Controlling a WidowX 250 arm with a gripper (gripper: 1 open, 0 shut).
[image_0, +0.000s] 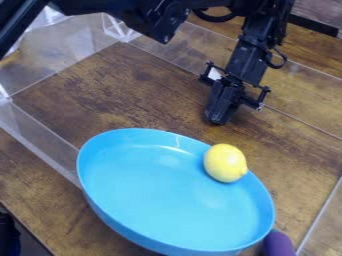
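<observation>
The black arm reaches down from the top of the view to my gripper (218, 108), which is low over the wooden table behind the plate, its fingers dark and close together, with nothing visible between them. A light blue plate (160, 200) lies in the lower middle, and a yellow lemon-like ball (225, 160) rests on its right rear part.
A purple object (278, 245) is cut off at the bottom right, beside the plate. Clear plastic edging (40, 140) runs along the left and back of the board. The board (114, 95) left of the gripper is bare.
</observation>
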